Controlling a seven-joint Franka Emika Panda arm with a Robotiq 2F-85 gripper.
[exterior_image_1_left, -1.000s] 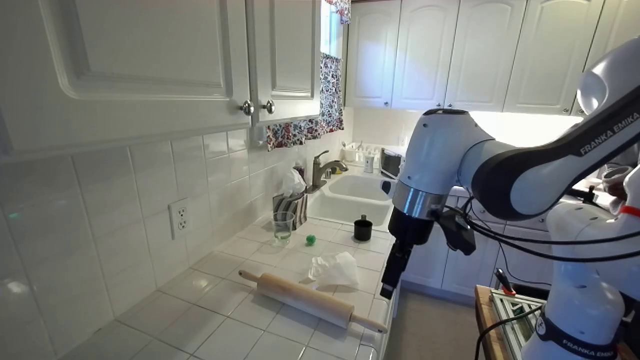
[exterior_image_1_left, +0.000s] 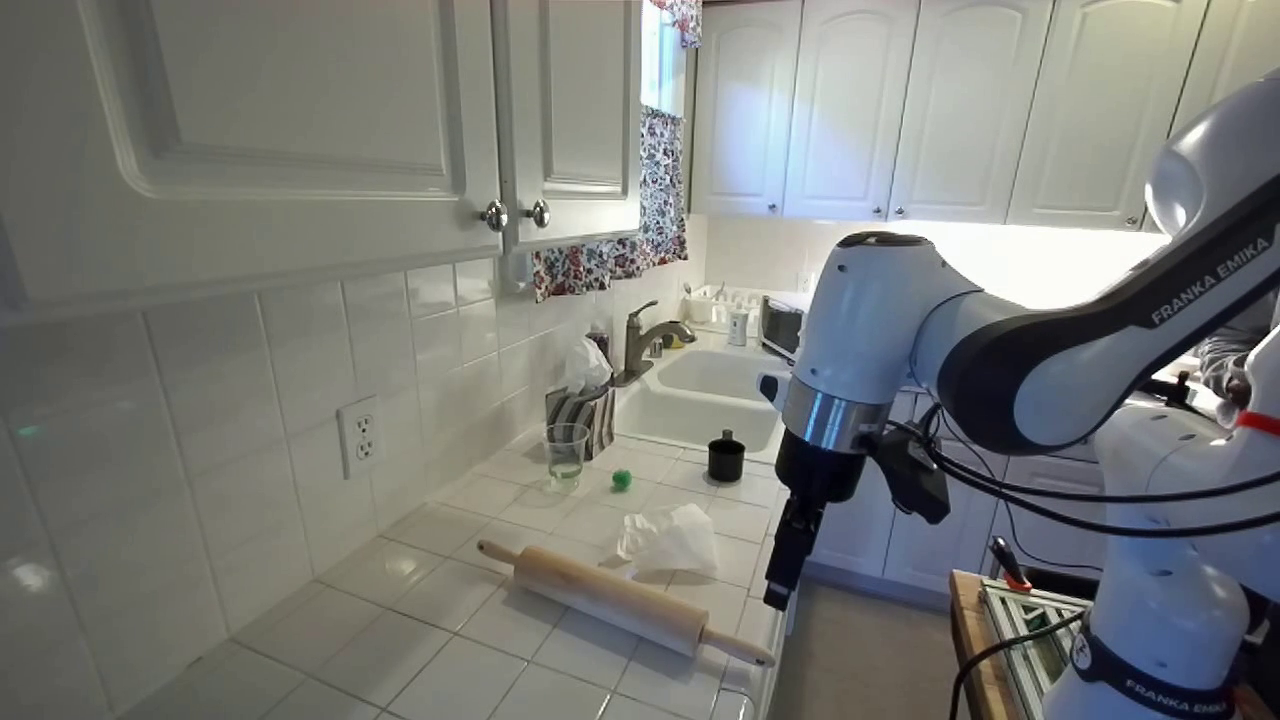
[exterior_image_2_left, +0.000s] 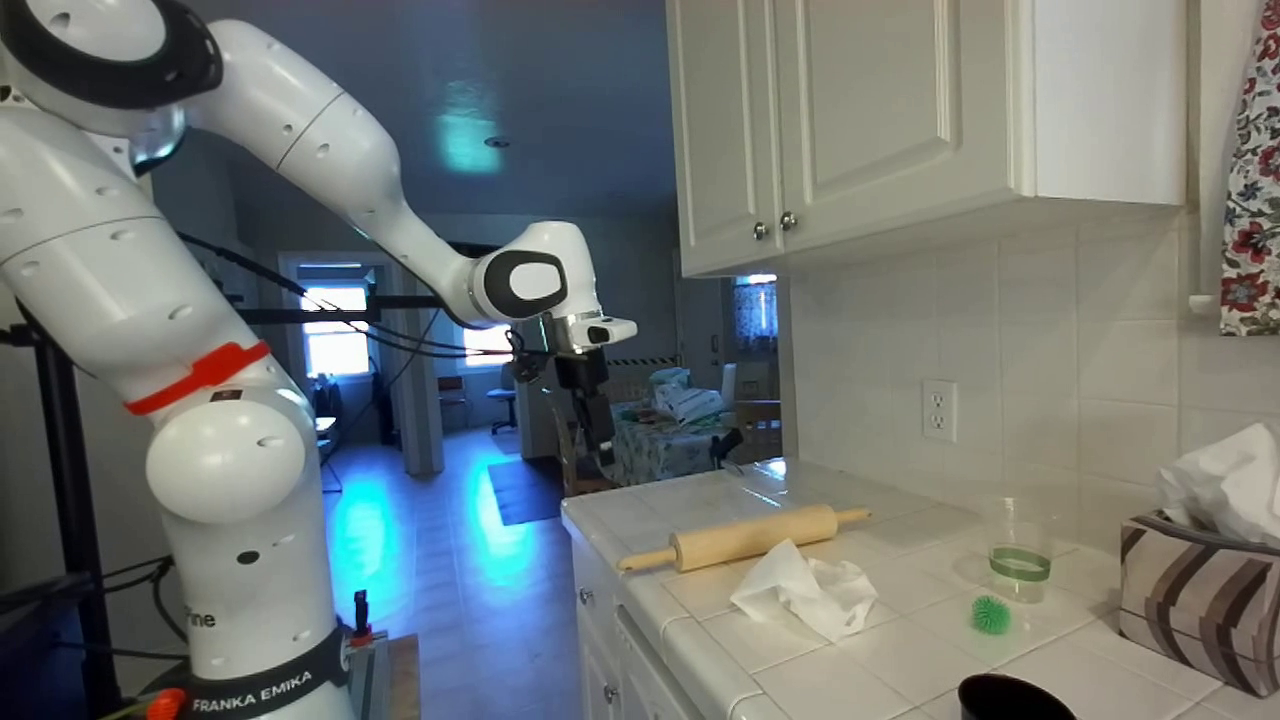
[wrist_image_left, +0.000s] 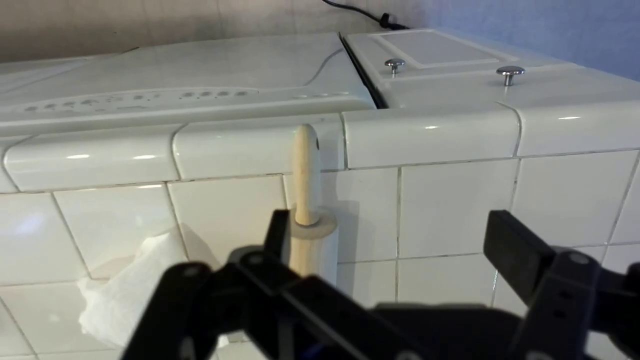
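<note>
My gripper is open, its two black fingers wide apart with nothing between them. In exterior view 1 the gripper (exterior_image_1_left: 780, 590) points down near the counter's front edge, close to a wooden rolling pin (exterior_image_1_left: 609, 598). The other exterior view puts the gripper (exterior_image_2_left: 603, 451) above counter height, apart from the rolling pin (exterior_image_2_left: 756, 536). In the wrist view, the pin's handle (wrist_image_left: 306, 174) reaches over the counter edge, and its body runs down behind the left finger. A crumpled white tissue (wrist_image_left: 129, 288) lies left of it on the tiles.
Beyond the tissue (exterior_image_1_left: 672, 539) are a green spiky ball (exterior_image_1_left: 621, 480), a clear cup (exterior_image_1_left: 565, 458), a black cup (exterior_image_1_left: 726, 458) and a striped tissue box (exterior_image_1_left: 594, 420). The sink (exterior_image_1_left: 696, 414) lies farther back. Tiles left of the pin are otherwise bare.
The hand has sunk slightly and turned a little toward upright. The rolling pin and the other things on the counter stay where they were.
</note>
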